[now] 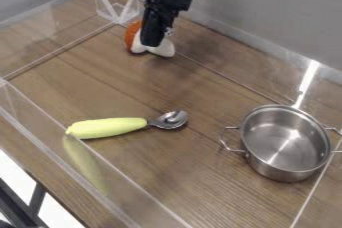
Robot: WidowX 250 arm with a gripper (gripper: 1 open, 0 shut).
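The black gripper [152, 36] reaches down from the top of the camera view over an orange and white object [135, 35] near the back left of the wooden table. The white part [158, 50] shows below and right of the fingers. Whether anything is between the fingertips, and how far apart they stand, is hard to tell.
A spoon [168, 120] with a thick yellow-green handle lies at the front left. A steel pot [283, 143] stands at the right. A clear plastic rack [115, 7] is at the back left. The table's middle is clear.
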